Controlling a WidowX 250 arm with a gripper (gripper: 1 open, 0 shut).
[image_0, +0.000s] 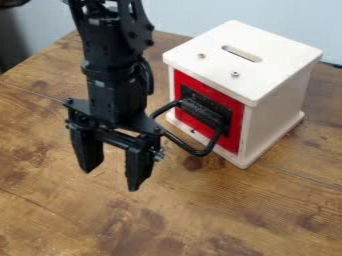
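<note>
A white wooden box (271, 102) with a slot in its top stands at the right. Its red front panel (234, 145) carries a dark door with a black bar handle (201, 150) reaching out toward the left. My black gripper (114, 163) hangs to the left of the box and the handle, its two fingers apart, pointing down over the bare wooden table (160, 225), with nothing between them.
Open table surface lies in front and to the left. A pale wall (301, 25) rises behind the table.
</note>
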